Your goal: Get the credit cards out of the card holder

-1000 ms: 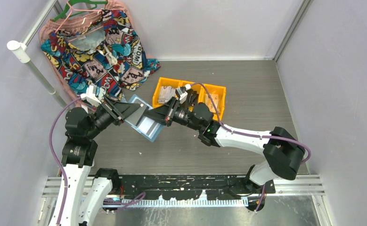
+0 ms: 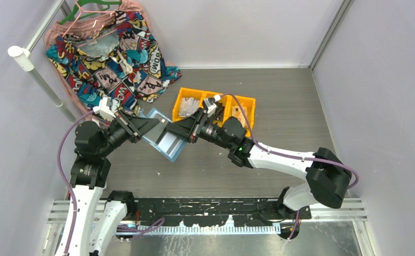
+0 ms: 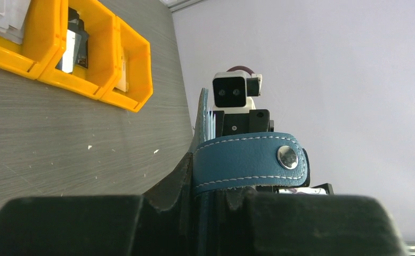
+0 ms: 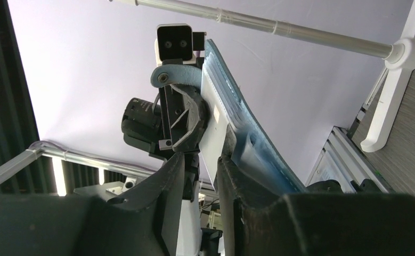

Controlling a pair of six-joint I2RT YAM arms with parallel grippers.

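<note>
Up off the table, the blue card holder point(image 3: 247, 160) is clamped in my left gripper point(image 2: 155, 124), its strap with a metal snap facing the left wrist camera. In the top view its open face, with clear pockets point(image 2: 169, 145), lies up between both hands. My right gripper point(image 2: 170, 127) stands over that face near the left fingertips. The right wrist view shows its fingers apart, one fingertip point(image 4: 225, 162) close against a dark strip point(image 4: 229, 141) on the pocket side. White card edges point(image 4: 216, 106) show inside the holder. No card is clearly visible between the right fingers.
Behind the hands sits a yellow bin point(image 2: 252, 114) with three compartments; pale cards point(image 2: 188, 108) lie in its left one and dark items in its middle one. Patterned clothing point(image 2: 109, 58) hangs at the back left. The right side of the table is clear.
My right gripper has drawn back slightly to the right since a second ago. The left gripper and holder have barely shifted.
</note>
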